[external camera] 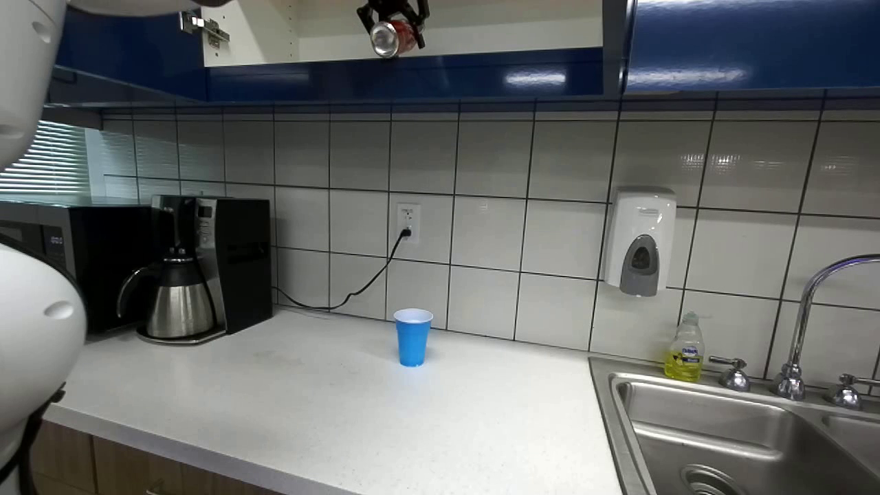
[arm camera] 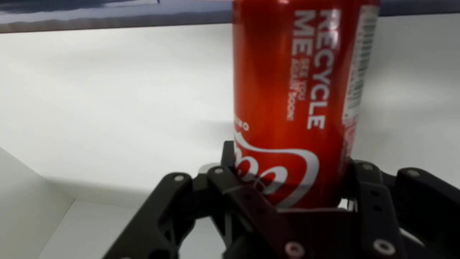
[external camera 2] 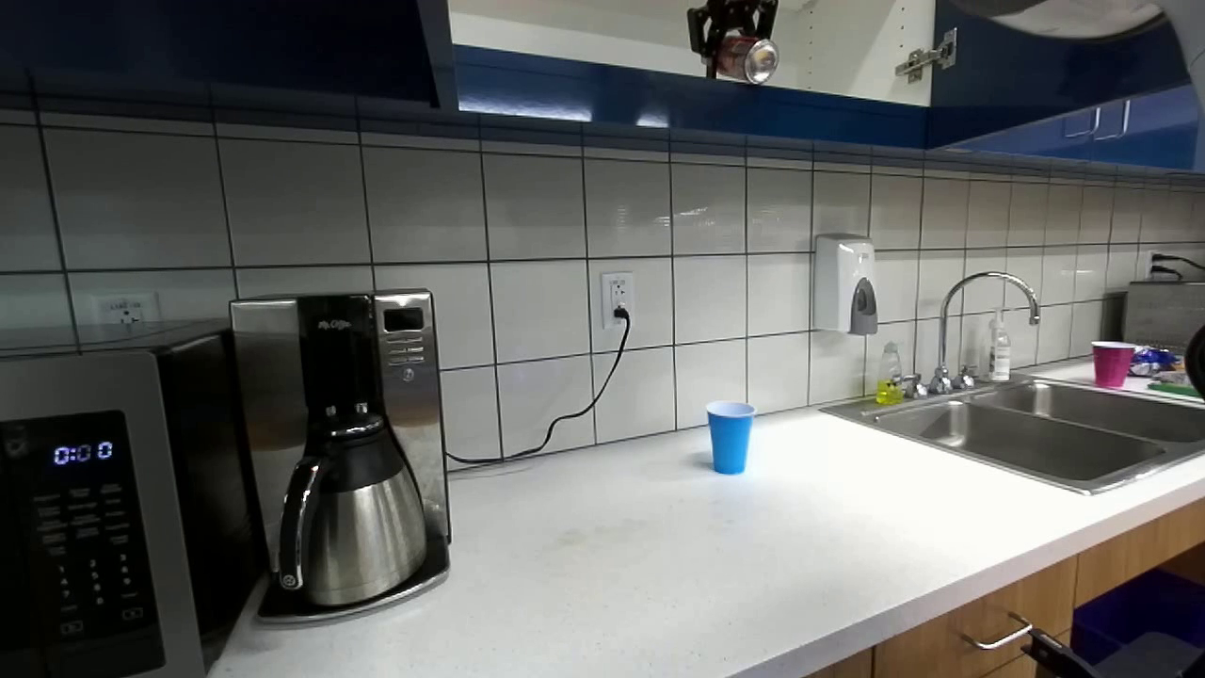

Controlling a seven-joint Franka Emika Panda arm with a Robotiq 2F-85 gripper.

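A red soda can (arm camera: 293, 99) with white lettering is clasped by my gripper, which is shut on it. In the first exterior view the can (external camera: 392, 38) is tilted, its silver end facing outward, at the opening of the upper cabinet (external camera: 462, 25). The gripper (external camera: 397, 20) comes down from above, its black fingers (external camera: 420, 34) on either side. Seen from the second exterior view, the can (external camera 2: 746, 56) is just above the cabinet's blue lower edge; whether it touches the shelf I cannot tell.
On the white counter stands a blue cup (external camera: 413, 339). A coffee maker (external camera 2: 352, 452) and microwave (external camera 2: 90, 497) occupy one end, a sink (external camera 2: 1017, 435) the other. The cabinet's blue front edge (external camera: 412, 83) lies below the can. Much of the counter is bare.
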